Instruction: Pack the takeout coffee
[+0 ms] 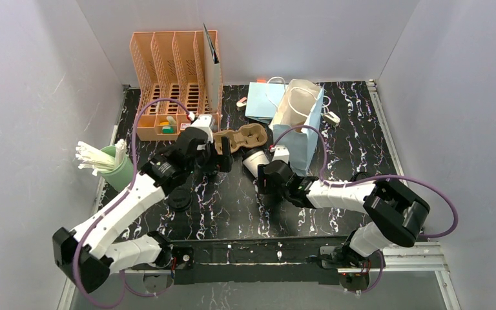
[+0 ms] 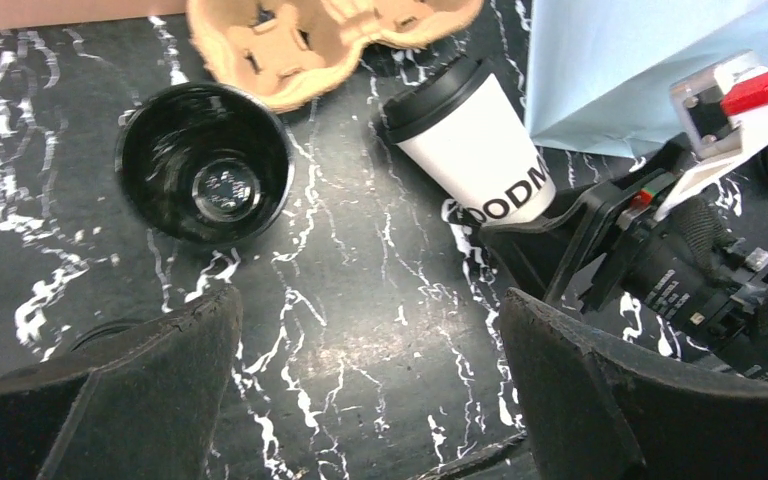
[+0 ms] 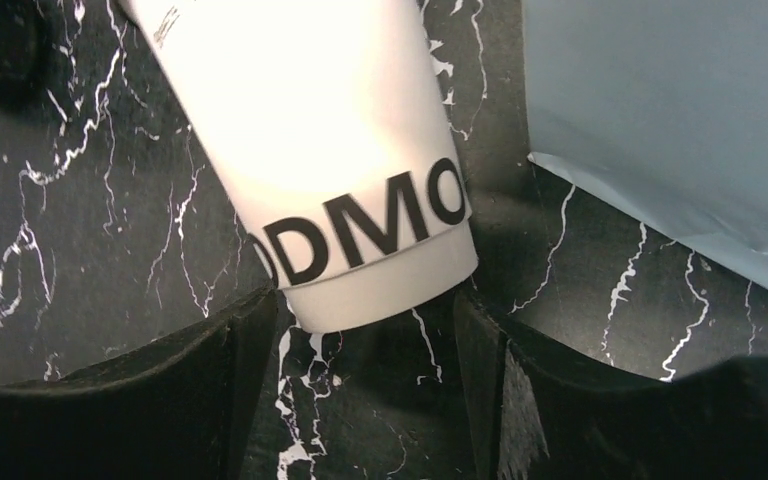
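Note:
A white lidded coffee cup (image 2: pixel 470 145) lies on its side on the marble table between the cup carrier (image 1: pixel 240 137) and the light-blue paper bag (image 1: pixel 307 145). My right gripper is at the cup's base, fingers apart, nothing held. My left gripper is open above the table, left of the cup, near a round black piece (image 2: pixel 205 135), possibly an upright cup or container. A second dark round item (image 1: pixel 179 200) lies nearer the front edge.
An orange divider rack (image 1: pixel 168 71) stands at the back left. A green holder (image 1: pixel 117 173) with white sticks is on the left. Flat blue bags (image 1: pixel 265 97) lie at the back. The front centre is fairly clear.

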